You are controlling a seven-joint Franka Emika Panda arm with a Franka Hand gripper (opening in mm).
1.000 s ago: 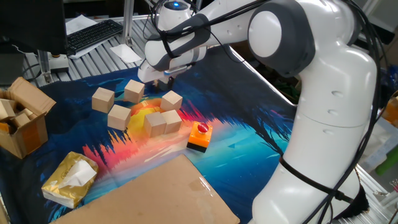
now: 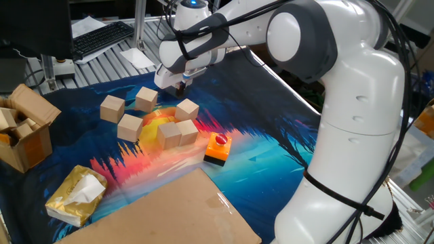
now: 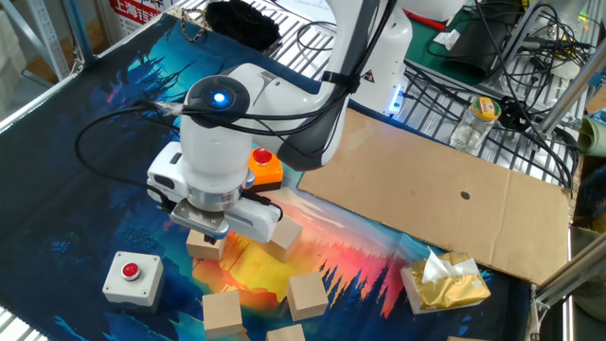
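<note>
Several plain wooden cubes lie on the colourful mat, among them a left cube (image 2: pixel 112 108), a back cube (image 2: pixel 146 99) and a right cube (image 2: pixel 187 110). My gripper (image 2: pixel 182 89) hangs just behind the right cube in exterior view 1, apart from it in the picture. Its fingers are small and dark there. From exterior view 2 the hand (image 3: pixel 227 213) covers most of them, so neither how far the fingers stand apart nor anything between shows. An orange button box (image 2: pixel 218 150) with a red top stands right of the cubes. In exterior view 2 a white button box (image 3: pixel 133 281) sits apart at lower left.
A gold tissue pack (image 2: pixel 77 195) and a large cardboard sheet (image 2: pixel 163 213) lie along the near side. At far left stands an open carton (image 2: pixel 30 139) holding wooden pieces. Bare dark mat (image 2: pixel 237 88) stretches right of the hand.
Since a second ago my hand has shifted slightly right and lower in exterior view 1, and the arm has moved a little too. Over the last second it has moved only slightly. The cubes stay put.
</note>
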